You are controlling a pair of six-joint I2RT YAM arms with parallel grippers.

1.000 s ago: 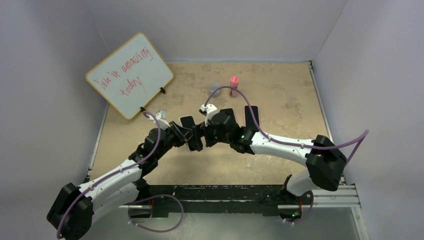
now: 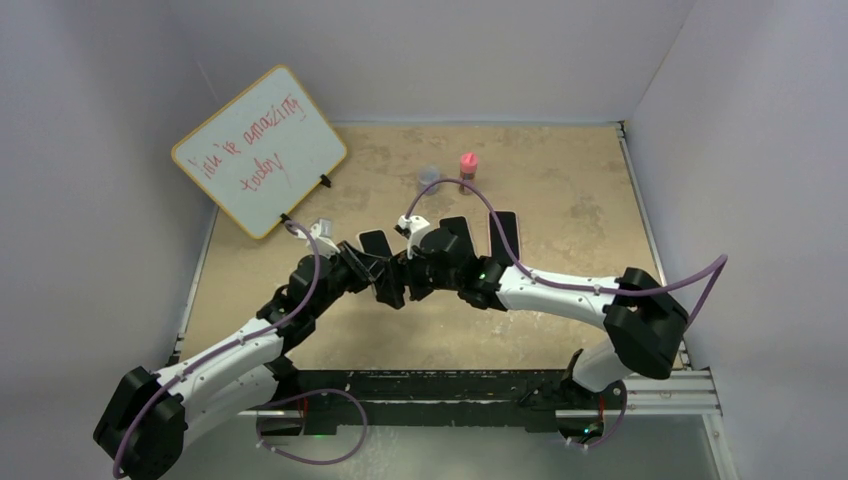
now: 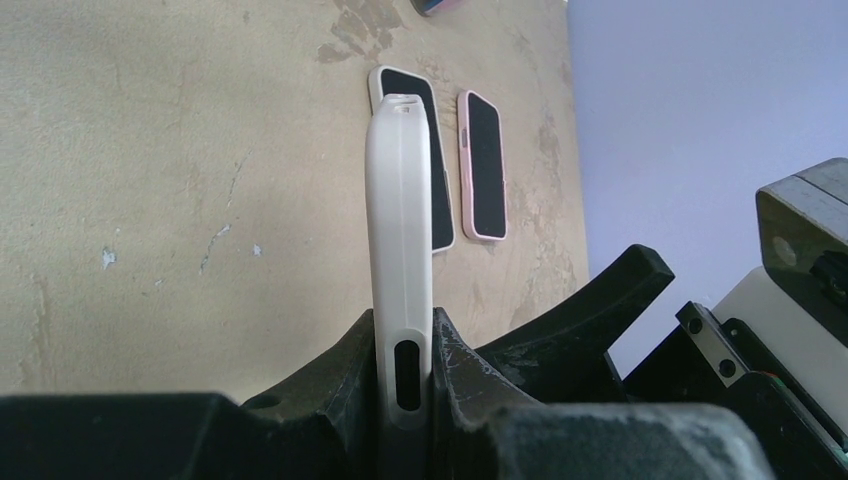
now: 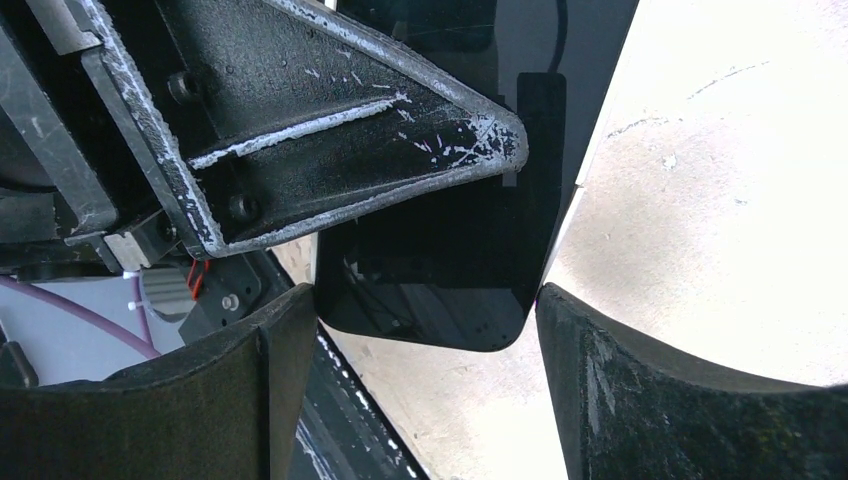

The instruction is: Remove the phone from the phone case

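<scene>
A phone in a white case (image 3: 398,220) is held on edge by my left gripper, which is shut on it. The right wrist view shows its dark face (image 4: 430,260), with a white edge along the side and my left gripper's finger across it. My right gripper is part open, its fingertips at either side of the phone's end; whether both press on it I cannot tell. In the top view the two grippers meet over the middle of the table.
Other phones lie on the table, including a white-rimmed one (image 3: 438,200) and a pink one (image 3: 485,165). A pink-topped bottle (image 2: 468,170), a clear cup (image 2: 429,180) and a whiteboard (image 2: 260,150) stand behind. The front of the table (image 2: 470,345) is clear.
My right gripper has moved slightly toward the front of the table, with its arm shifting a little. My left arm has stayed in place.
</scene>
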